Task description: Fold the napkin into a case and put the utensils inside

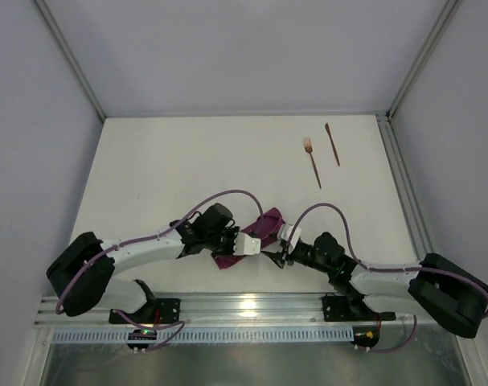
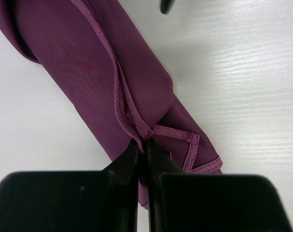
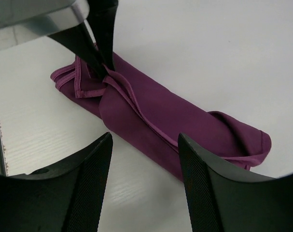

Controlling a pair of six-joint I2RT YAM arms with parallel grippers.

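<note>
A folded purple napkin (image 1: 264, 225) lies diagonally near the table's front edge, with a long hemmed flap along its length. My left gripper is shut on the hemmed fold at one end, as its wrist view and the right wrist view (image 3: 199, 130) show. My right gripper is spread open just to the side of the napkin, above the bare table, with nothing between its fingers. A fork (image 1: 312, 161) and a slim wooden utensil (image 1: 333, 145) lie at the back right.
The white table (image 1: 163, 161) is clear on the left and at the back centre. Grey walls surround it, and a metal rail (image 1: 244, 301) runs along the front edge.
</note>
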